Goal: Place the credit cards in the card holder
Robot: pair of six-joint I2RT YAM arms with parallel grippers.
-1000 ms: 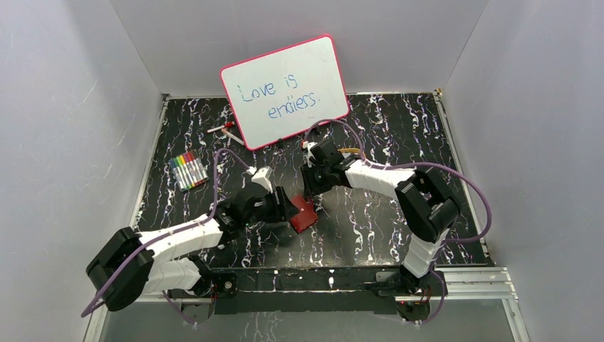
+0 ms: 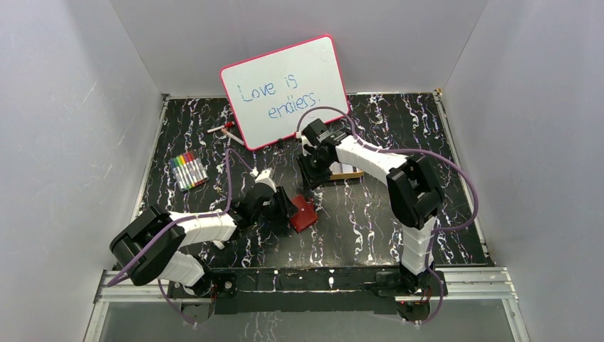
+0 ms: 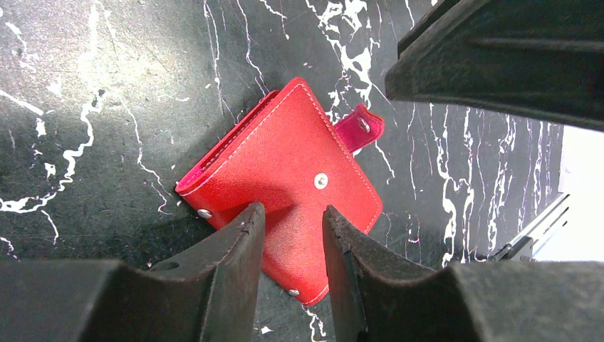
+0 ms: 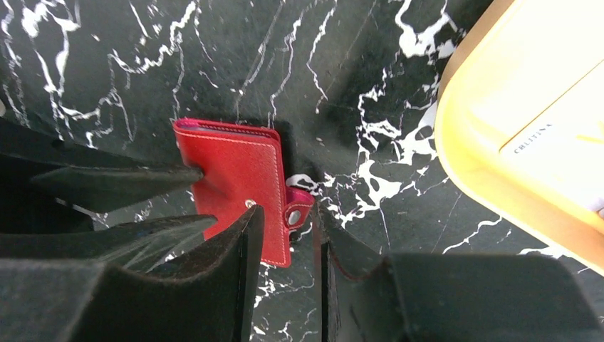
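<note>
On the black marbled table lies a red card holder (image 2: 304, 214), shut flat, its pink-lined edge and small snap tab (image 3: 360, 128) showing in the left wrist view. Just above it my left gripper is partly open, fingertips apart over the red leather with nothing between them. My right gripper hovers higher, beyond the holder's tab side, with a gap between its fingers and nothing in it. To its right in the right wrist view, a yellow tray (image 4: 456, 149) holds a white card (image 4: 552, 135) with printed lettering. Whether cards sit inside the holder cannot be seen.
A whiteboard (image 2: 285, 89) with writing leans at the back, and loose markers lie by its lower left corner. A row of colored markers (image 2: 189, 171) rests at the left. The table's front right (image 2: 363, 228) is clear. Both gripper heads are close together.
My left arm has shifted slightly up, its gripper staying by the card holder. The right gripper has moved away from the holder, and more of the tray now shows. The holder stays put.
</note>
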